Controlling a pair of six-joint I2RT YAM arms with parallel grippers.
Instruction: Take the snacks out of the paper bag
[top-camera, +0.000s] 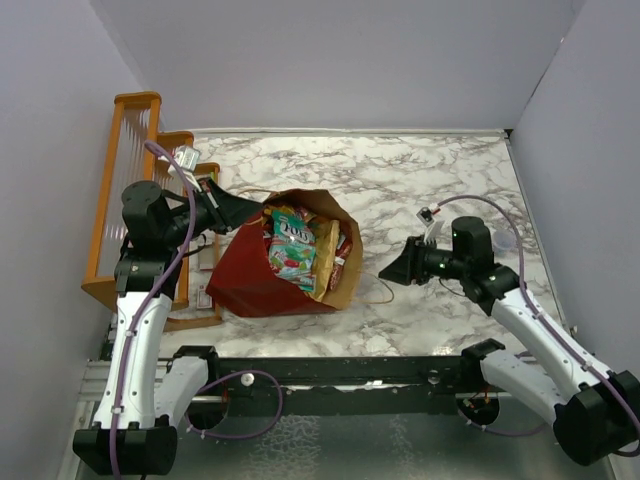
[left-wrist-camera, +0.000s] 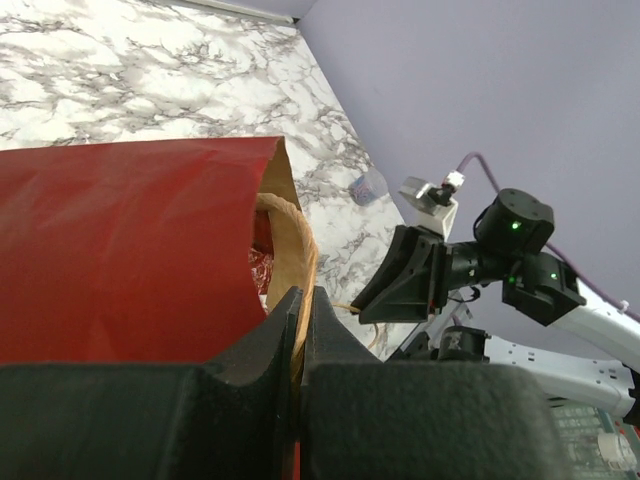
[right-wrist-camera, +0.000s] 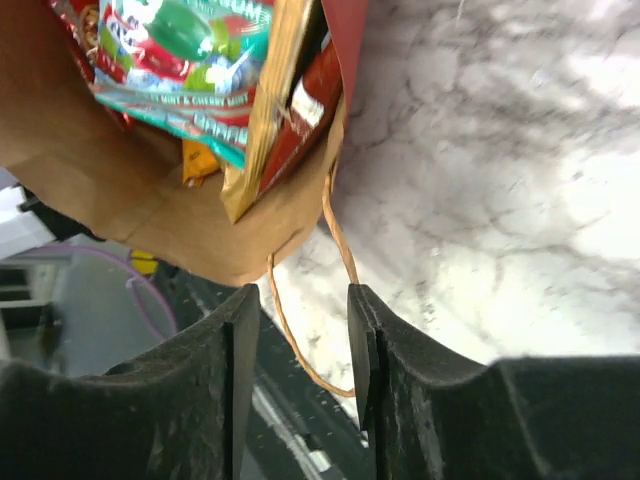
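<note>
The red paper bag (top-camera: 243, 275) lies tilted on the table, its brown mouth turned up and to the right. Inside are a teal candy pack (top-camera: 292, 245), a gold packet (top-camera: 325, 258) and a red-wrapped snack (right-wrist-camera: 301, 120). My left gripper (top-camera: 250, 208), at the bag's left rim, is shut on a twisted paper handle (left-wrist-camera: 308, 236). Right of the mouth, my right gripper (top-camera: 384, 276) stands part open. The other handle's loop (right-wrist-camera: 300, 355) runs between and past its fingers, not clamped.
Wooden racks (top-camera: 105, 200) stand left of the bag, partly under my left arm. A clear cup (top-camera: 504, 240) is at the right edge of the table. Bare marble (top-camera: 420, 165) stretches across the back and right.
</note>
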